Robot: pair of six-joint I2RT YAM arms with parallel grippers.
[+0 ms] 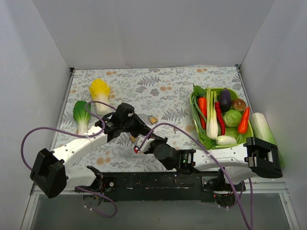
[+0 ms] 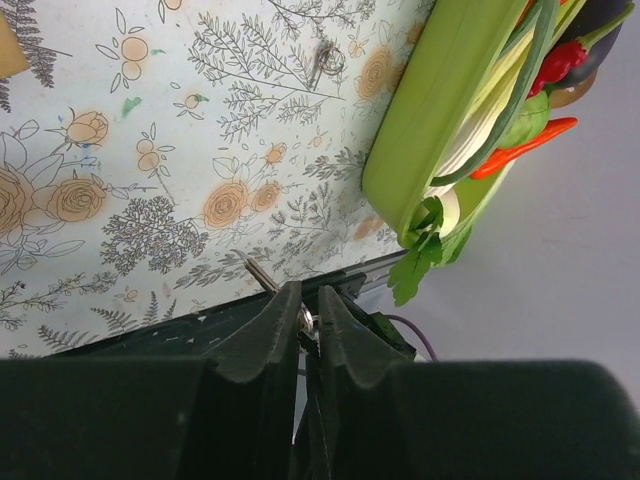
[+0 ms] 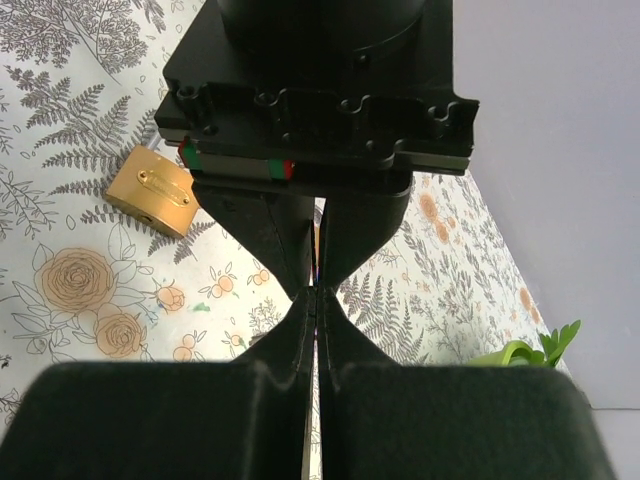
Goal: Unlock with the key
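In the left wrist view a small metal key (image 2: 262, 275) slants up-left from between the two grippers, partly hidden. My right gripper looks shut on it, its fingertips together. Directly opposite, my left gripper faces the right one, its fingers (image 2: 285, 305) parted by a narrow gap around the key's near end. Fingertips of both grippers meet closely above the cloth. One brass padlock (image 3: 155, 190) lies on the cloth in the right wrist view; a second padlock (image 1: 133, 138) is partly covered by the arms in the top view.
Another small key (image 2: 325, 62) rests on the patterned cloth. A green basket (image 1: 195, 125) of vegetables stands at the right, with a pale cabbage (image 1: 261, 128) beside it. Yellow cabbage (image 1: 100, 91) and bok choy (image 1: 81, 115) lie at left. The cloth's far middle is clear.
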